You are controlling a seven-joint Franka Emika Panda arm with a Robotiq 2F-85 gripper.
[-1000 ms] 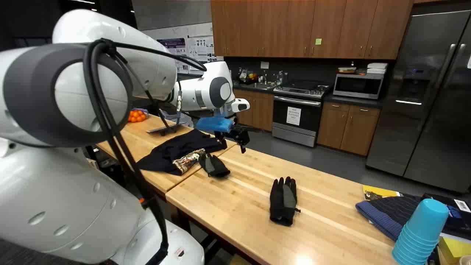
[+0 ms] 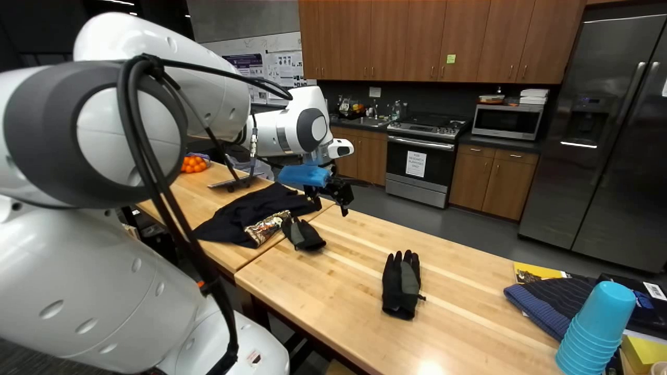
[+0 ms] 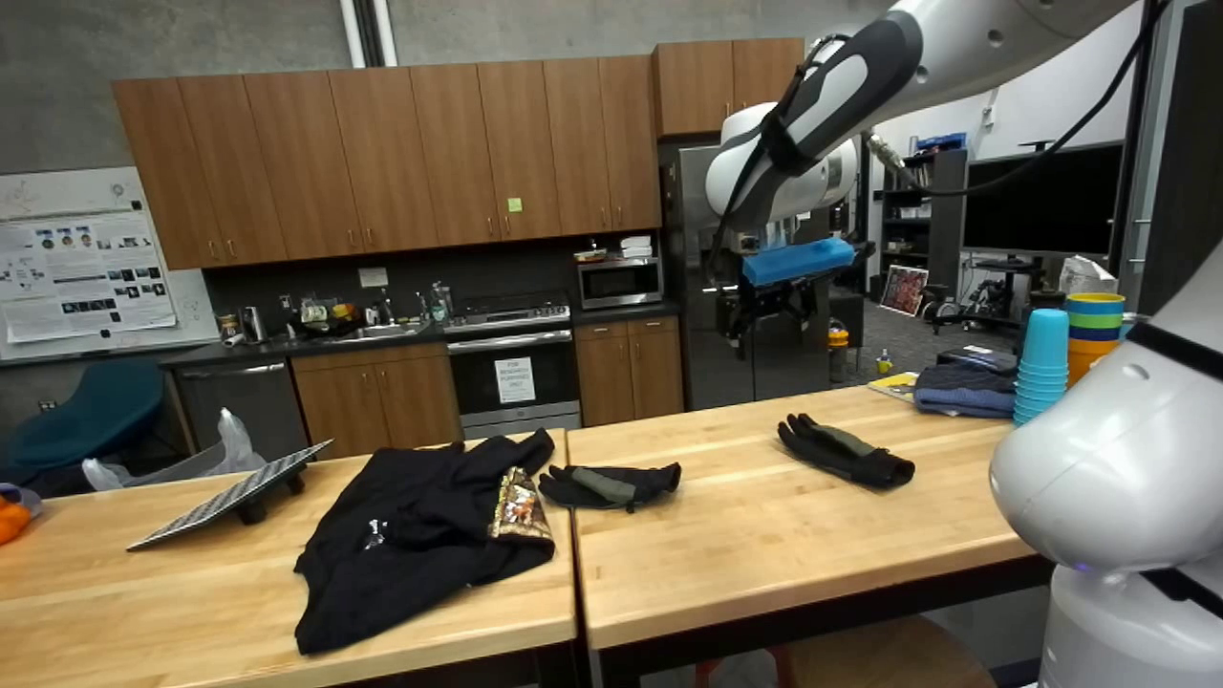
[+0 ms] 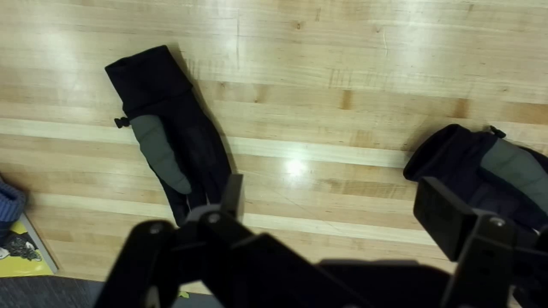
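My gripper stands open above the wooden table, its fingers wide apart and only bare wood visible between them. One black glove with a grey patch [image 4: 180,128] lies flat on the left in the wrist view, its fingertips partly hidden behind my left finger. The other black-and-grey glove [image 4: 475,161] is at the right edge, partly covered by my right finger. In exterior view 2 that second glove [image 3: 613,486] lies beside a black garment [image 3: 430,527], and the first glove [image 3: 848,451] rests farther right. The gripper [image 3: 770,333] hangs clear above the table there.
Stacked turquoise cups [image 2: 594,331] and a dark blue knit item [image 2: 553,303] occupy the table's right end. A tilted dark panel [image 3: 235,495] stands beyond the garment. Bare wood [image 2: 350,275] separates the gloves.
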